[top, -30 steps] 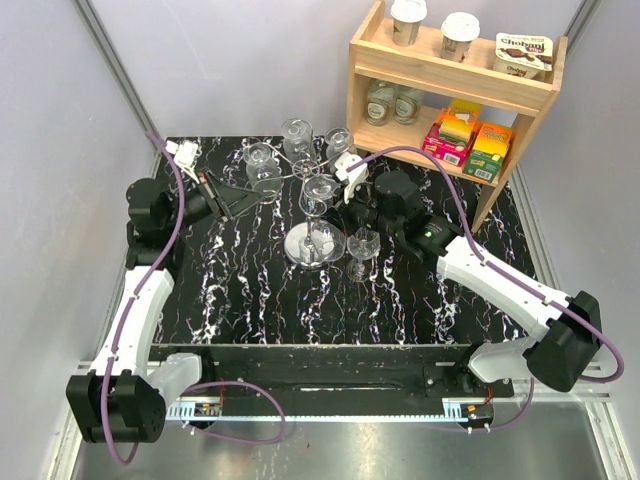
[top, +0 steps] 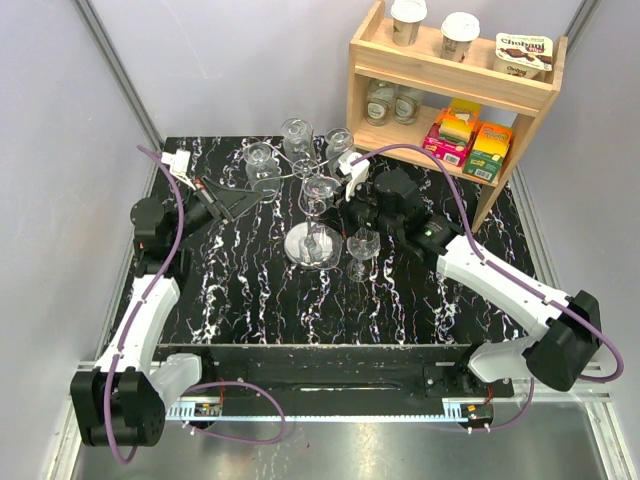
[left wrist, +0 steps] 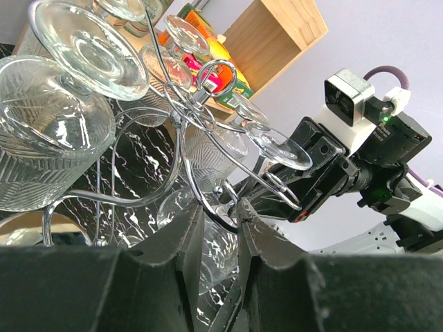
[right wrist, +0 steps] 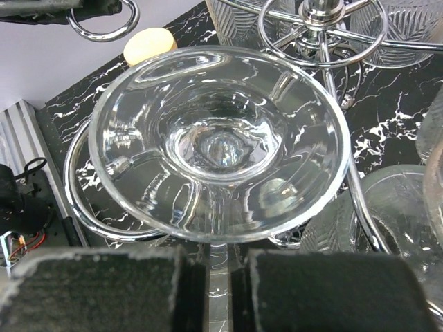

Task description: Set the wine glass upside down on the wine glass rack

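Observation:
A clear wine glass (right wrist: 221, 149) hangs upside down, foot up, with my right gripper shut on its stem. In the left wrist view its foot (left wrist: 280, 146) sits over a curved wire of the rack, its bowl below. The chrome rack (top: 301, 168) carries several other inverted glasses. My left gripper is at the rack's left side, its fingers part open with a gap between them. A rack wire (left wrist: 208, 207) crosses at its fingertips; whether they touch it, I cannot tell. Whether the held glass rests on the rack is also unclear.
Another wine glass (top: 362, 245) stands on the black marble table (top: 270, 315), right of the rack's round base (top: 300, 245). A wooden shelf (top: 450, 70) with cups, jars and boxes is at the back right. The front of the table is clear.
My left arm has shifted slightly to the right, with its fingertips staying by the rack. The held glass looks slightly lower or tilted; the right arm barely differs.

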